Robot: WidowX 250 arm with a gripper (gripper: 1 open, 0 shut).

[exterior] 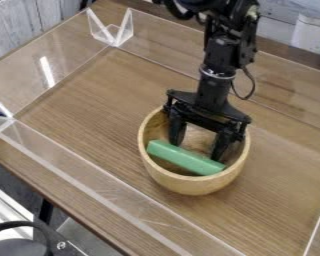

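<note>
A tan bowl (pixel 190 182) stands on the wooden table with a green bar (pixel 179 156) lying inside it. The black gripper (pixel 202 135) reaches down into the bowl from above, its fingers spread over and around the far side of the bar. It is open. Whether the fingertips touch the bar is hard to tell.
The wooden table (pixel 83 110) is mostly clear to the left and right of the bowl. A clear plastic piece (pixel 109 30) is at the back left. A dark coiled object lies off the table at the bottom left.
</note>
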